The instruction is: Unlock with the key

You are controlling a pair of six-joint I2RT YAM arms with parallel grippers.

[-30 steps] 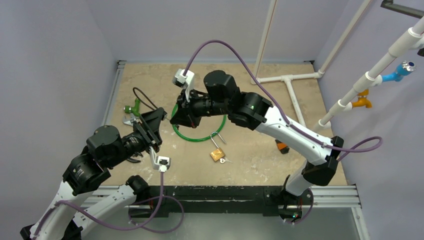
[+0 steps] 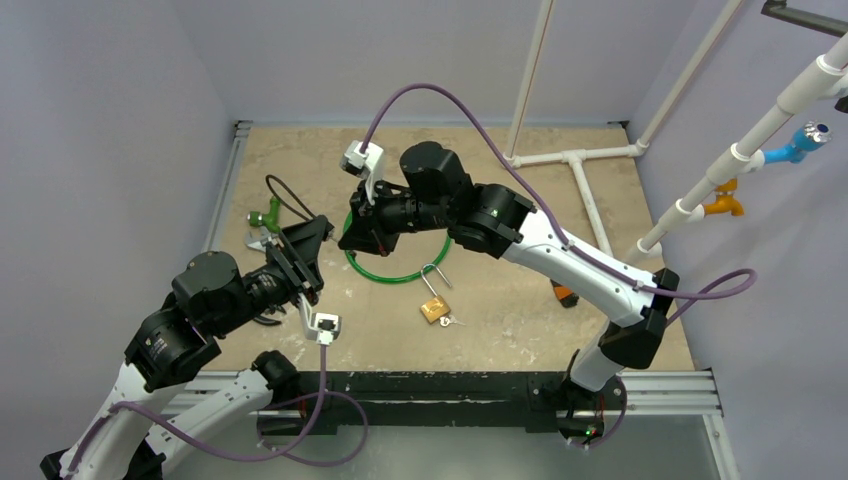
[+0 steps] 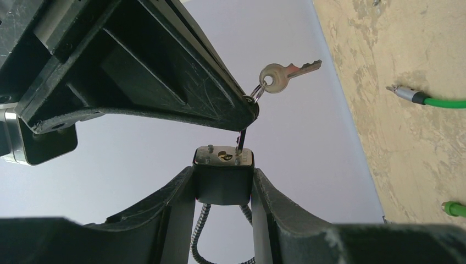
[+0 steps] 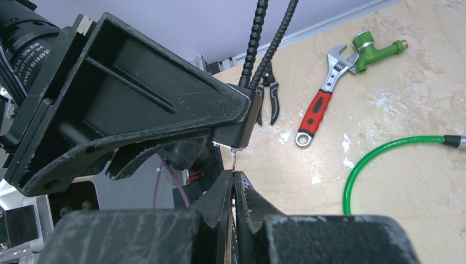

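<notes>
In the left wrist view my left gripper is shut on a black lock body [image 3: 222, 181] with a silver keyhole face. Just above, my right gripper is shut on a key, whose thin blade [image 3: 242, 137] points down at the lock's face, at or in it; the exact depth I cannot tell. A second key [image 3: 280, 77] hangs from the ring at those fingertips. The right wrist view shows the blade [image 4: 233, 159] between my right fingertips and the lock [image 4: 236, 132], whose black cable loop [image 4: 253, 55] extends upward. Both grippers meet left of centre in the top view.
A brass padlock [image 2: 433, 308] with keys and a green hose [image 2: 400, 280] lie on the board. A wrench [image 4: 319, 104], green fitting [image 4: 376, 55] and pliers [image 4: 272, 93] lie at left. White pipes [image 2: 590, 205] stand at right. The board's front centre is fairly clear.
The right arm and its purple cable have shifted very slightly over the last second. The left arm has not visibly moved.
</notes>
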